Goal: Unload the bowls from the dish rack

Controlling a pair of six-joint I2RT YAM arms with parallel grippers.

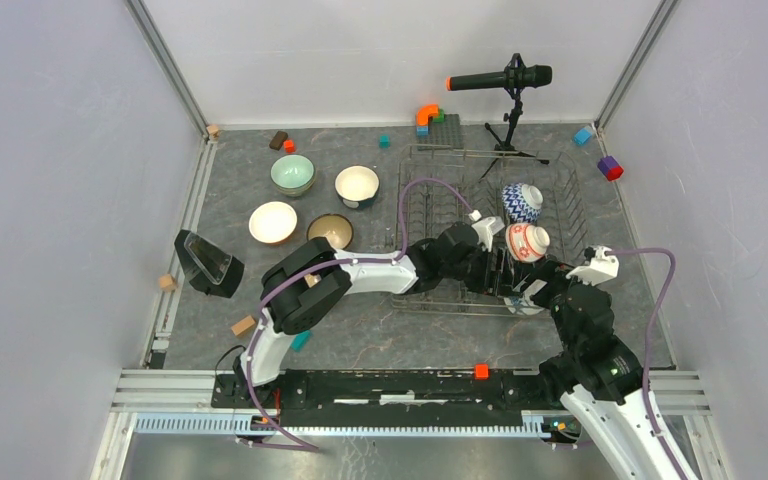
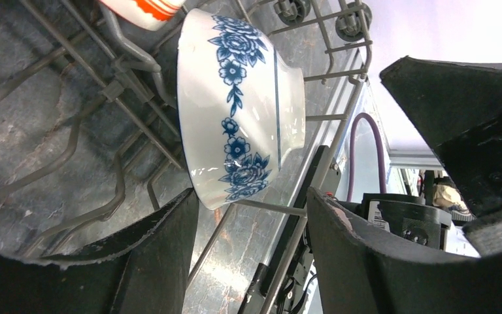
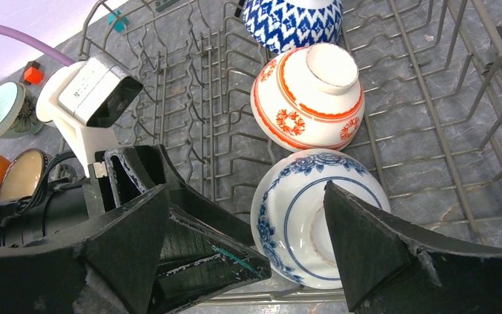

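In the dish rack (image 1: 430, 200) stand three bowls: a blue-patterned bowl (image 1: 521, 203), a red-patterned bowl (image 1: 526, 240) and, nearest the front, a white blue-flowered bowl (image 2: 235, 111) on its side. My left gripper reaches from the left to that front bowl's edge, fingers apart with nothing held; its tips sit just by the rim. My right gripper is open over the rack's front right, the front bowl (image 3: 287, 216) showing beyond its fingers, beside the left gripper.
Several bowls (image 1: 273, 223) rest on the grey table left of the rack. A black tripod (image 1: 510, 130) stands behind the rack, a dark container (image 1: 208, 263) at far left. The two arms are close together over the rack's front.
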